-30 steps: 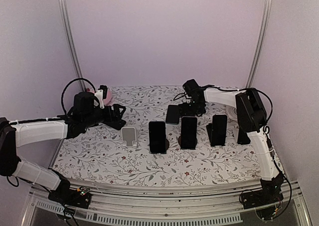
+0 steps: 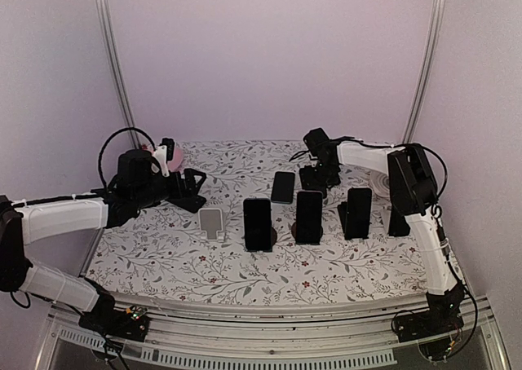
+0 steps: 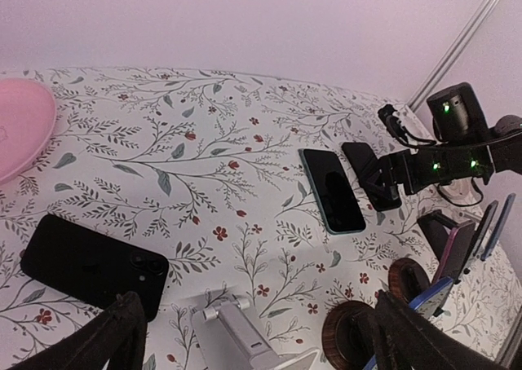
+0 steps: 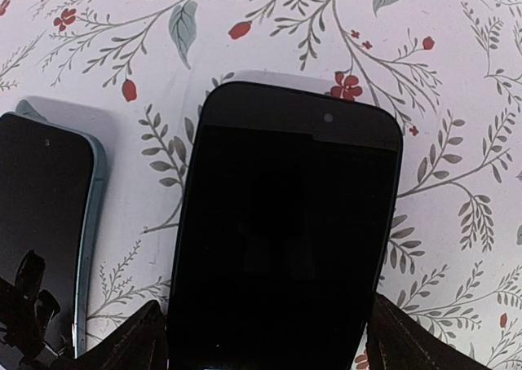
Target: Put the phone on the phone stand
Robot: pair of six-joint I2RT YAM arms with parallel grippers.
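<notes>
A black phone (image 4: 281, 240) lies flat on the floral cloth, filling the middle of the right wrist view. My right gripper is part open, one finger on each side of the phone's near portion, close against its edges; whether they touch it I cannot tell. From above, this gripper (image 2: 318, 178) hides much of the phone. An empty white phone stand (image 2: 210, 221) is at left centre. Another dark phone (image 2: 188, 201) lies behind it, below my left gripper (image 2: 184, 182), which is open and holds nothing. A third flat phone (image 3: 333, 191) has blue-grey edges.
Phones stand upright on stands in a row: one (image 2: 258, 224) at centre, one (image 2: 309, 218) beside it, others further right. A pink plate (image 3: 20, 125) sits at the back left. The front strip of cloth (image 2: 245, 280) is clear.
The left arm barely moved.
</notes>
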